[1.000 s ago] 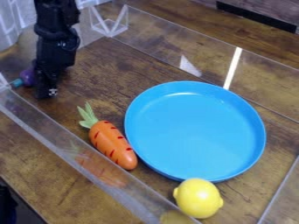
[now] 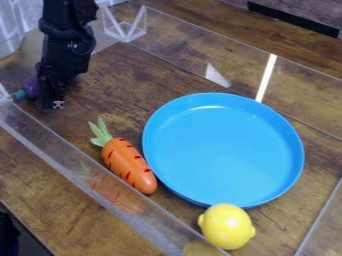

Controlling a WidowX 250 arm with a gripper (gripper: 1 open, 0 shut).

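My black gripper (image 2: 48,92) is low at the left of the camera view, shut, beside a small purple-and-teal object (image 2: 24,90) against the clear wall. Whether anything is between its fingers is hard to see. An orange toy carrot (image 2: 128,165) with green leaves lies at the lower middle. A blue plate (image 2: 222,148) sits right of it, and a yellow lemon (image 2: 226,228) lies below the plate.
Clear plastic walls (image 2: 134,222) border the wooden surface (image 2: 147,70) on several sides. The wood between the gripper and the plate's upper edge is bare.
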